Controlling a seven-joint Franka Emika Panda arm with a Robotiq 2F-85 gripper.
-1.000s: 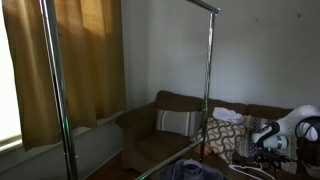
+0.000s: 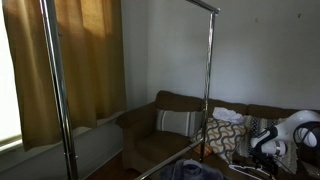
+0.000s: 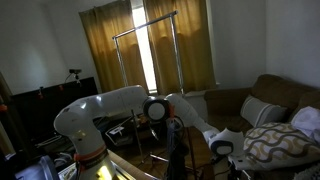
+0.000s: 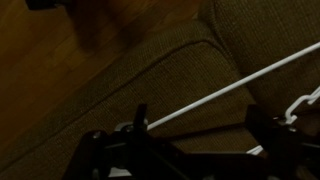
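Observation:
A white hanger lies on the brown couch in exterior view 1. The wrist view shows one long straight bar of the hanger running diagonally over the couch fabric, with its curved hook near the right edge. My gripper is open, its two dark fingers wide apart; the bar crosses in view between and beyond them. Whether either finger touches the hanger is not clear. From exterior view 1, my gripper appears low over the couch, close to the hanger.
A metal clothes rack stands in front of the couch. Dark blue cloth is bunched near its foot. Cushions, among them a patterned one, and white cloth rest on the couch behind the hanger.
The arm has shifted slightly downward at the right side of exterior view 1, with the gripper lower over the couch. The hanger shows no clear movement.

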